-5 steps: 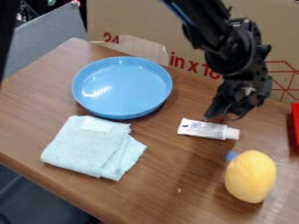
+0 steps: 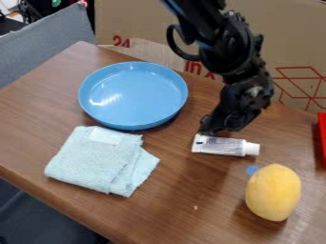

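Note:
My black gripper point(image 2: 212, 128) is low over the table at the upper left end of a white tube point(image 2: 227, 146) with a small cap. Its fingertips are dark and small, so I cannot tell how far apart they are or whether they touch the tube. The tube lies on the wooden table point(image 2: 152, 214), right of a blue plate point(image 2: 132, 93).
A folded pale cloth point(image 2: 99, 160) lies front left, a yellow mango-like object point(image 2: 273, 193) front right. A red object point(image 2: 319, 138) sits at the right edge, and a cardboard box point(image 2: 140, 24) stands behind. The front middle of the table is mostly clear.
My gripper has moved left and down, toward the tube's left end. The tube has shifted slightly to the front, while the plate, cloth and yellow object lie where they were.

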